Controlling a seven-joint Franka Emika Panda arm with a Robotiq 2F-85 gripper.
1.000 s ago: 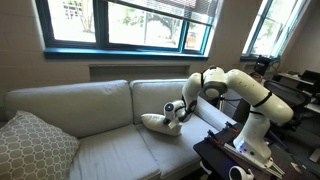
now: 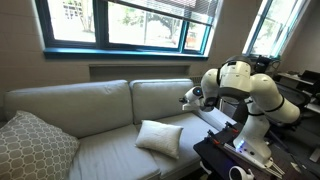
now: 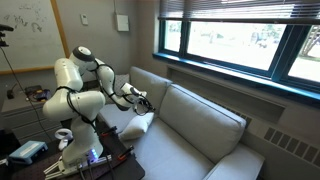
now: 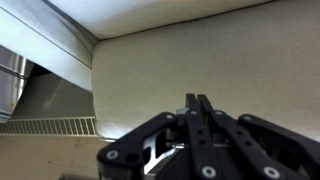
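Observation:
A plain cream pillow (image 2: 160, 138) rests tilted on the sofa seat, right of the middle in exterior view 1. In exterior view 2 part of the pillow (image 3: 137, 126) shows just below the arm's end. My gripper (image 2: 184, 101) is above and to the right of the pillow, apart from it, near the sofa back. In the wrist view the gripper has its dark fingers close together over a pale upholstered surface. The fingers are shut; I cannot make out anything between them.
The cream sofa (image 2: 85, 102) runs along the window wall. A patterned pillow (image 2: 36, 148) leans at its left end. A dark table (image 2: 222, 158) stands by the robot base. The sofa seat left of the cream pillow is otherwise clear.
My gripper has moved up and to the right in exterior view 1, away from the cream pillow. The pillow has shifted down and left and now shows more of its square face.

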